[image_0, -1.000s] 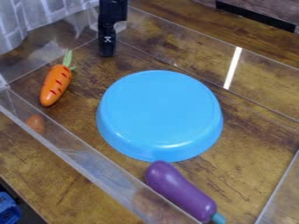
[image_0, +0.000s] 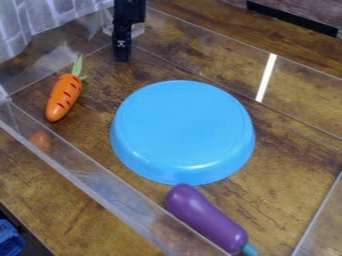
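A black gripper (image_0: 122, 45) reaches down at the top of the camera view, near the back left corner of the clear-walled area; its fingers are small and dark, so their state is unclear. A toy carrot (image_0: 63, 98) lies at the left, below the gripper. An upturned-looking blue round plate or lid (image_0: 183, 130) rests in the middle. A purple eggplant (image_0: 205, 218) lies at the lower right of it.
Clear walls (image_0: 100, 188) cross the lower left and border the area. A blue object (image_0: 8, 240) sits outside at the lower left corner. The wooden floor to the right is mostly free.
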